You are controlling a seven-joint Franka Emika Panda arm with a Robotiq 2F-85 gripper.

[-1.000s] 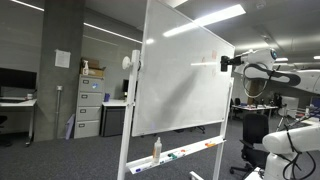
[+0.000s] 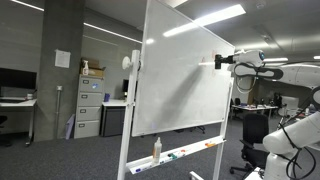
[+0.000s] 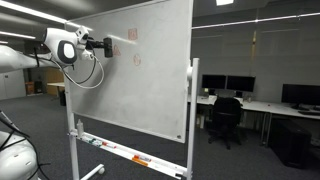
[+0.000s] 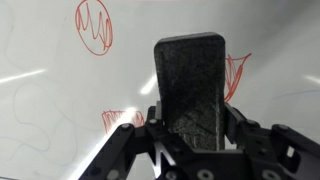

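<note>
In the wrist view a dark block-shaped eraser (image 4: 193,85) is clamped between the fingers of my gripper. Behind it lies the whiteboard (image 4: 40,110), carrying a red scribbled oval (image 4: 94,27), a red scribbled rectangle (image 4: 122,120) and a red scribbled shape (image 4: 235,75) partly covered by the eraser. From the second exterior view, my gripper holds the eraser (image 3: 108,47) by the board's upper left, close to the red drawings (image 3: 132,34). Whether the eraser touches the board cannot be told.
A tray (image 3: 130,152) along the board's bottom holds several markers and a spray bottle (image 2: 157,150). An office chair (image 2: 256,135) stands behind the arm at the right. Desks and a filing cabinet (image 2: 90,105) are farther off.
The gripper, with the eraser, has shifted slightly left and up in the first exterior view, toward the board. The board and tray have stayed in place.
</note>
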